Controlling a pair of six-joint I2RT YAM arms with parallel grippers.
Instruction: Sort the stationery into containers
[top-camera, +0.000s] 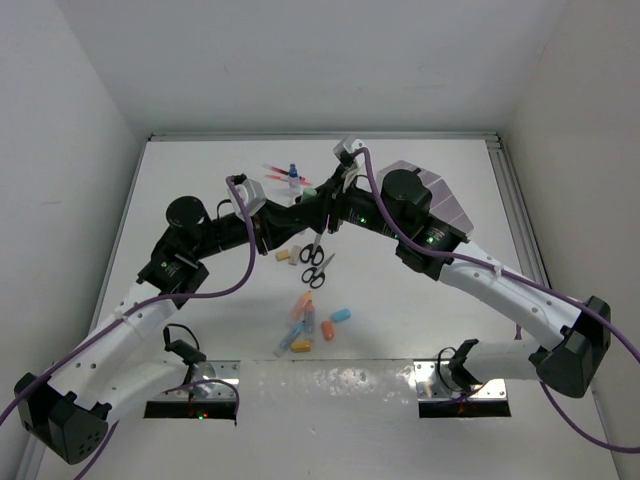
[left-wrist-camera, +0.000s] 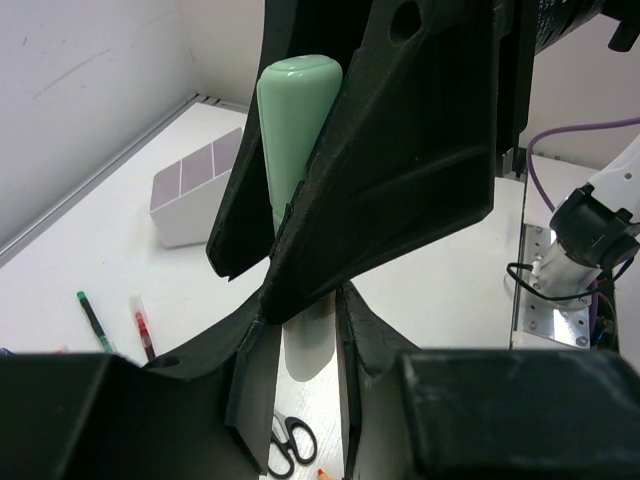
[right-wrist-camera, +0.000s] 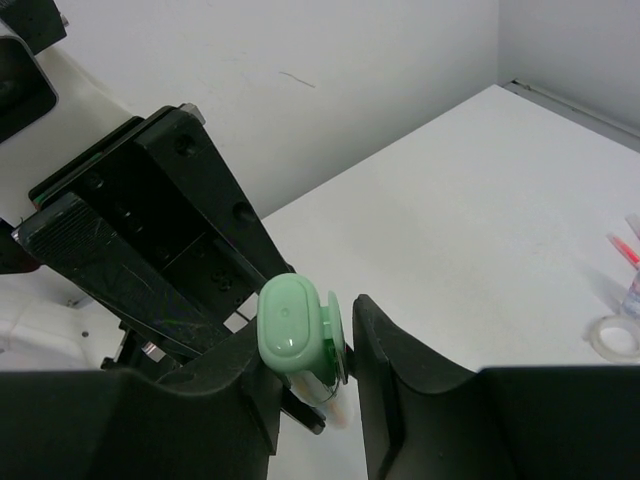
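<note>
Both grippers meet above the table in the top view. My left gripper is shut on the lower end of a green-capped translucent stick (left-wrist-camera: 295, 120). My right gripper surrounds the same stick's green end; in the left wrist view its black fingers flank the upper part, but whether they grip cannot be told. Pens (left-wrist-camera: 94, 320), scissors (top-camera: 316, 272), colored markers (top-camera: 309, 320) and small blocks (top-camera: 327, 330) lie on the table.
A compartmented container stands at the back right, partly behind my right arm in the top view. The table's right front and left areas are fairly clear.
</note>
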